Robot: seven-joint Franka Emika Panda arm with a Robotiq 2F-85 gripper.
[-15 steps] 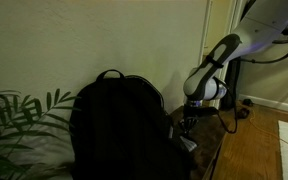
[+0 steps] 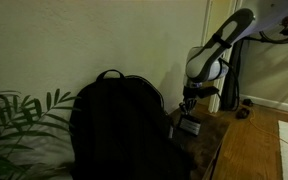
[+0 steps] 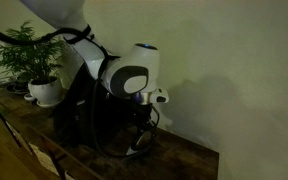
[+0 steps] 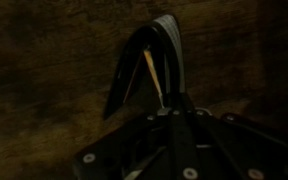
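Note:
A dark, folded, wallet-like object (image 4: pixel 134 62) with a pale outer strip appears in the wrist view, bent into an upside-down V. One leg of it runs down to the tips of my gripper, whose fingers are together. It is too dark to tell whether a thin edge lies between them. In exterior view 1 a small greyish object (image 2: pixel 189 126), likely the same one, is just below the gripper (image 2: pixel 187 108). Exterior view 2 has the gripper (image 3: pixel 144 126) low over the dark wooden top, with a pale patch (image 3: pixel 138 149) under it.
A large black backpack (image 2: pixel 124 125) leans on the wall beside the arm. A potted plant (image 3: pixel 44 75) stands at the far end. The right end of the wooden top (image 3: pixel 189 160) is bare.
The arm has shifted slightly up and right in exterior view 1. The small greyish object also appears higher there than before, and its tilt differs.

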